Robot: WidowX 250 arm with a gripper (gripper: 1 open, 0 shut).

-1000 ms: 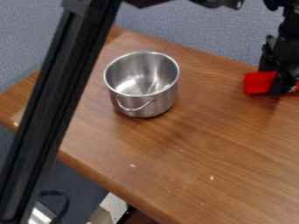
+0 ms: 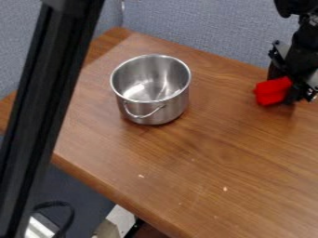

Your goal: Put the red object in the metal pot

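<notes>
The metal pot (image 2: 152,104), silvery and empty inside, stands upright on the wooden table left of centre with its wire handle hanging at the front. Near the right edge of the view is the red object (image 2: 270,92), partly covered by the black gripper (image 2: 299,95). The gripper points down at the object, its fingers overlapping the right side of it. How far apart the fingers are, and whether they press on the object, cannot be made out.
Bare wooden table (image 2: 187,177) fills the space between the pot and the gripper and the front right. A black post (image 2: 47,112) crosses the left side of the view. Behind the table is a grey-blue partition (image 2: 199,20).
The gripper moved slightly left. Red that showed right of the fingers is now out of sight, and the object looks turned. The pot has stayed put.
</notes>
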